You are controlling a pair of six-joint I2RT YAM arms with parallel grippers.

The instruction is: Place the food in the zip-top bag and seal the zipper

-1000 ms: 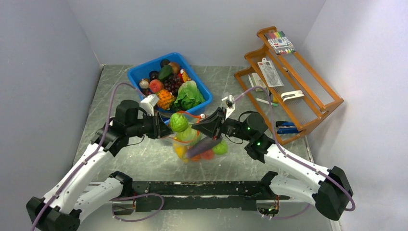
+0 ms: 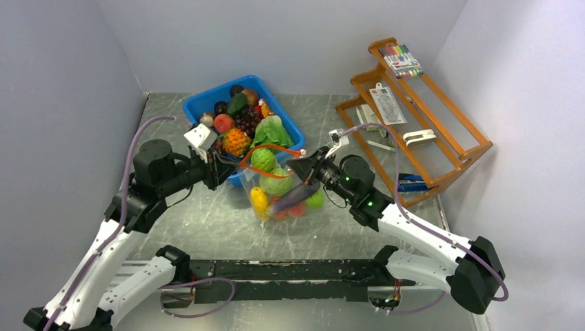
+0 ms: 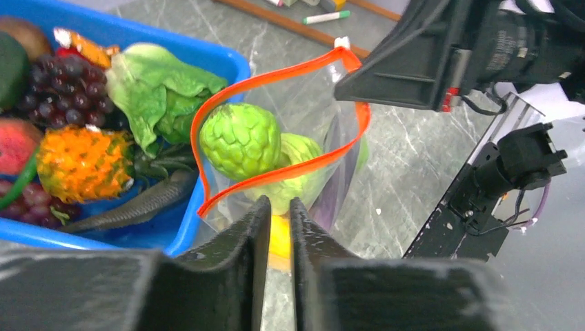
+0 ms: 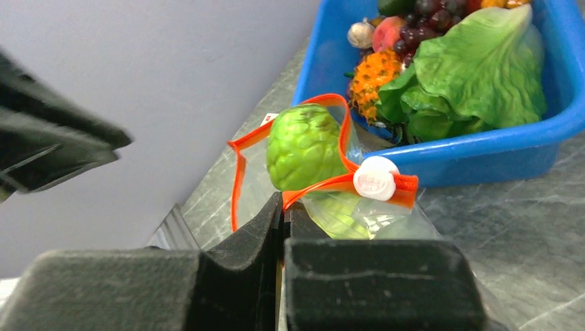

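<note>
The clear zip top bag (image 2: 276, 193) with orange zipper and white slider (image 4: 374, 181) stands in front of the blue bin, holding a green artichoke-like food (image 3: 238, 141), a cabbage, yellow and red items and an eggplant (image 2: 293, 197). My right gripper is shut on the bag's orange rim near the slider. My left gripper is above and left of the bag, pointing at it, nothing seen between its fingers, which stand slightly apart.
The blue bin (image 2: 296, 131) of assorted produce sits behind the bag. A wooden shelf rack (image 2: 455, 158) with stationery stands at the right. Front table surface is clear.
The left gripper has risen and pulled back from over the bag; the green food now sits inside it. The right gripper has moved to the bag's rim and lifted it slightly.
</note>
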